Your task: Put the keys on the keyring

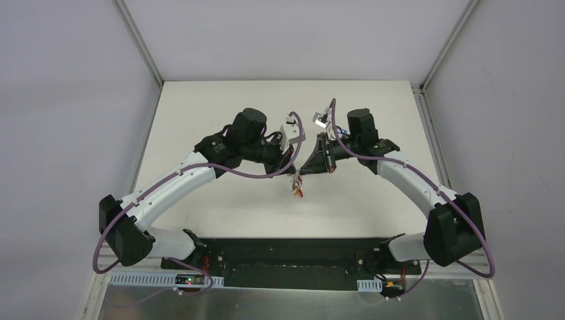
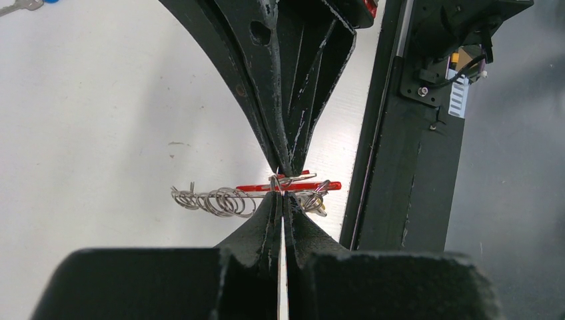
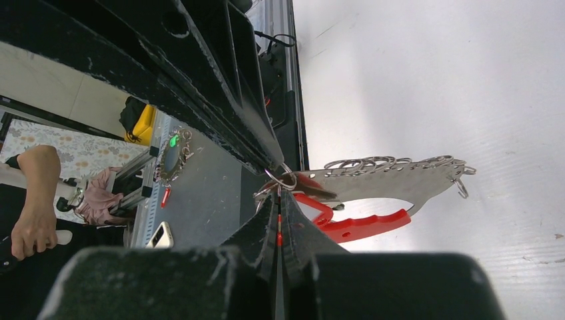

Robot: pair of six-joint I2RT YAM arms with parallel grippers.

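Note:
My two grippers meet at the middle of the table. A cluster of wire rings, a flat metal piece (image 3: 380, 183) and red-handled pieces (image 3: 363, 227) hangs at the fingertips. My left gripper is shut, with thin wire at its tips. My right gripper is shut, a thin wire ring (image 3: 288, 179) at its tips, just beside the left gripper's tips. Whether each holds the ring itself is hard to tell. A key with a blue tag (image 2: 26, 5) lies at the upper edge of the left wrist view.
The white table (image 1: 213, 107) is mostly clear around the arms. Its dark front edge (image 1: 300, 260) runs below. Beyond it, in the right wrist view, a person's arm (image 3: 40, 193) and small items on a side ledge show.

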